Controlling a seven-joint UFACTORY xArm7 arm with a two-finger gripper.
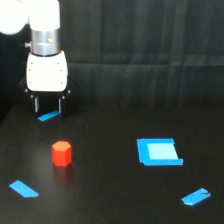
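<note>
A red block (62, 153), hexagonal in outline, sits on the dark table at the left of the camera view. Toward the right lies a pale square (162, 152) framed with blue tape, flat on the table. My gripper (48, 104) hangs at the upper left, behind the red block and apart from it. Its two dark fingers point down and stand spread, so it is open, with no object visible between them.
Strips of blue tape mark the table: one near the gripper (49, 116), one at the front left (24, 189), another at the front right (196, 197). Black cloth (140, 50) hangs behind. Between the block and the square the table is bare.
</note>
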